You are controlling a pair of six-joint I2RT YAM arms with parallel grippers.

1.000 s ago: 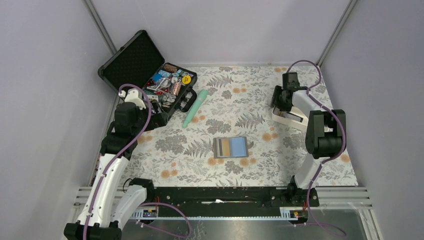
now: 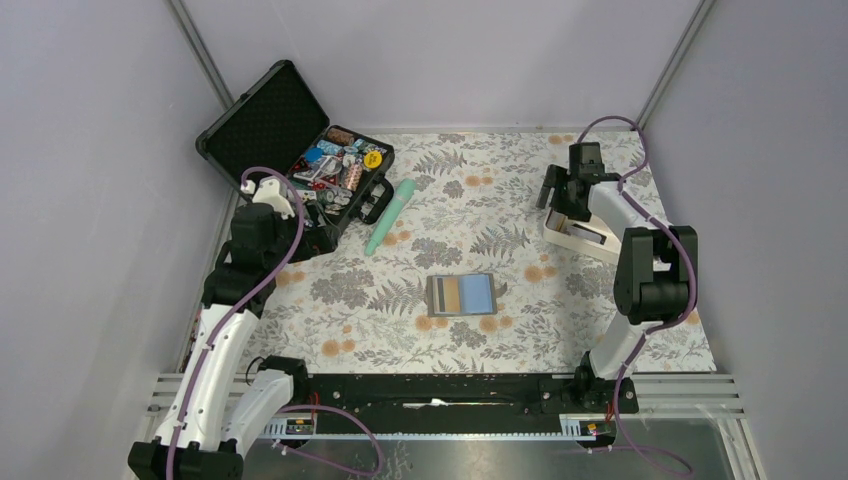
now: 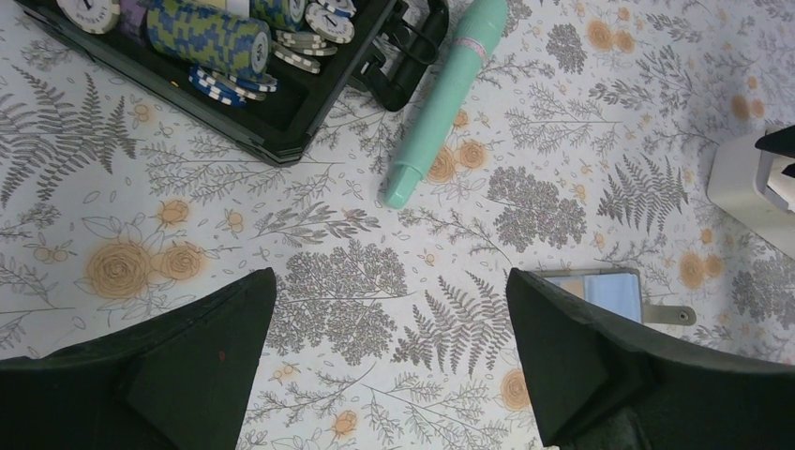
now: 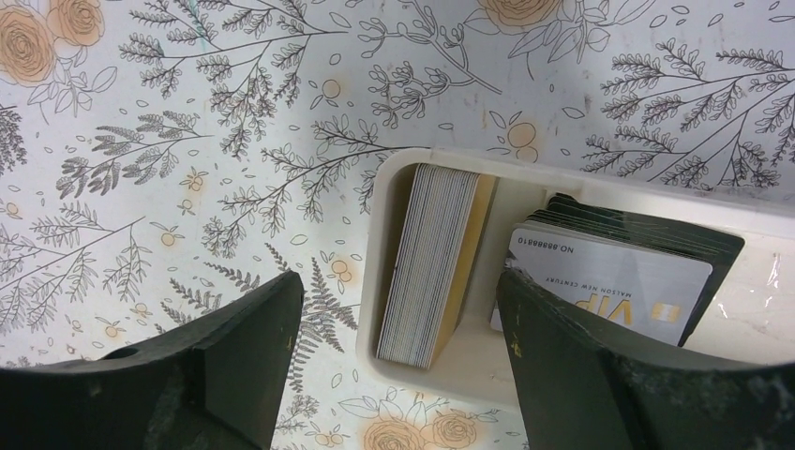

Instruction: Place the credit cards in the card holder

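Observation:
Flat on the middle of the table lies the card holder (image 2: 461, 296), grey-framed with tan and blue areas; its edge shows past a finger in the left wrist view. At the right, a white bin (image 4: 375, 253) contains a row of cards (image 4: 420, 272) standing on edge at one end. Beside them a silver VIP card (image 4: 609, 281) lies flat over several dark cards (image 4: 647, 230). My right gripper is open above the bin's card-row end, its fingers apart on either side of the row, holding nothing. Far left, my left gripper stands open and empty over bare table.
An open black case (image 2: 345, 185) full of poker chips and small items stands at the back left. Beside it lies a green tube (image 2: 390, 216). The table (image 2: 450, 210) is clear between tube and bin, and around the card holder.
My right gripper's fingers have spread apart, and its arm has shifted slightly right. The left arm, bin and card holder stay where they were.

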